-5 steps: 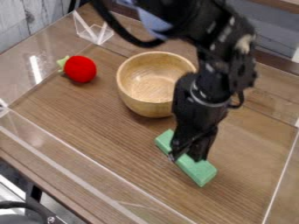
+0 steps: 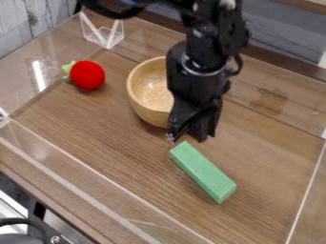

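The dark robot arm reaches down from the top centre. Its gripper (image 2: 181, 128) hangs over the right rim of a tan bowl (image 2: 152, 81), fingertips low and just above a light green block (image 2: 203, 172) that lies on the wooden table. Nothing shows held in it; whether the dark fingers are open or shut is hard to see.
A red tomato-like object (image 2: 87, 73) with green behind it lies at the upper left. A clear plastic object (image 2: 102, 30) is at the back left. The table (image 2: 76, 143) is bare at left and right, and a dark cable is at the bottom left.
Since a second ago the gripper has risen away from the green block toward the back. Since about a second ago it has moved back and to the left, over the bowl's rim.
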